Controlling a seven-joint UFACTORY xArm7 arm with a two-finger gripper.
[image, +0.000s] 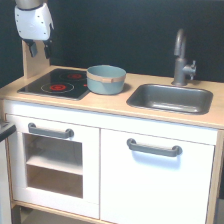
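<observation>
The white robot arm comes in at the top left of the camera view, with its dark gripper (36, 48) hanging above the left end of the stove; whether it is open or shut is hard to make out. A teal pot (106, 82) with a lighter band stands at the right edge of the black cooktop (46, 86), which has two red-ringed burners.
The steel sink (171, 97) with a grey faucet (180, 58) fills the right of the wooden counter (124, 110). Below are a white door (152, 183) with a grey handle and an open-windowed oven (56, 170). A white panel stands at the lower left.
</observation>
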